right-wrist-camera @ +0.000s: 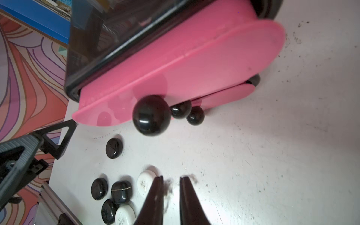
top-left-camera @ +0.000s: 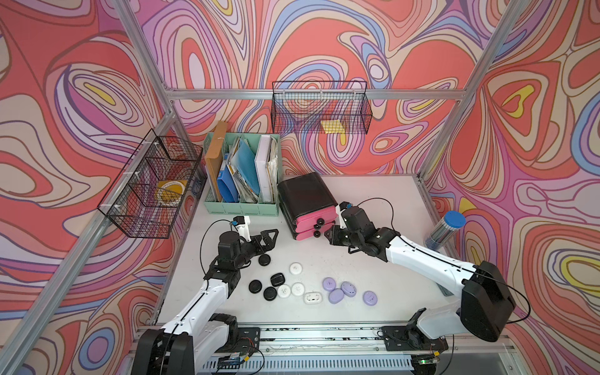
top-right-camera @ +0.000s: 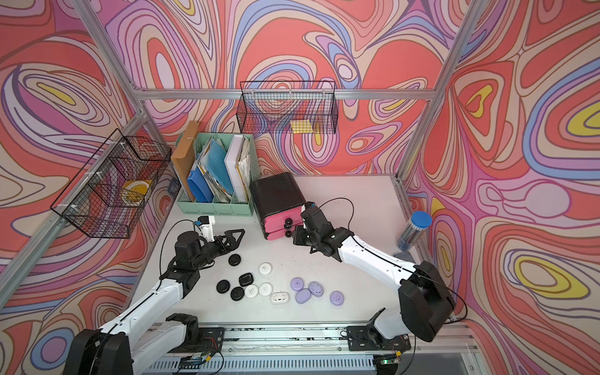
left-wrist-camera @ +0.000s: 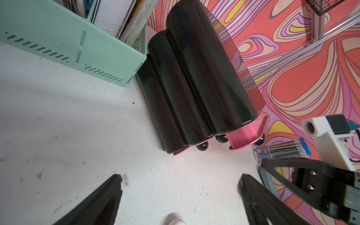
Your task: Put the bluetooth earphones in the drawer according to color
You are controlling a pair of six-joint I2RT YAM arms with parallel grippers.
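The black drawer unit [top-left-camera: 305, 192] with pink drawer fronts [right-wrist-camera: 217, 56] and round black knobs [right-wrist-camera: 151, 115] stands at table centre. Its top drawer is pulled out a little. My right gripper is at the drawer front, below the large knob in its wrist view, fingers close together; nothing clearly shows between them. My left gripper hangs open above the left of the table. Round and oblong earphone cases lie in front: black [top-left-camera: 255, 286], white [top-left-camera: 295, 268] and lilac [top-left-camera: 370, 297].
A green file holder [top-left-camera: 212, 206] stands left of the drawers. A cylindrical container with blue lid [top-left-camera: 454, 222] is at the right edge. Wire baskets [top-left-camera: 150, 209] hang on the walls. Table space right of the drawers is clear.
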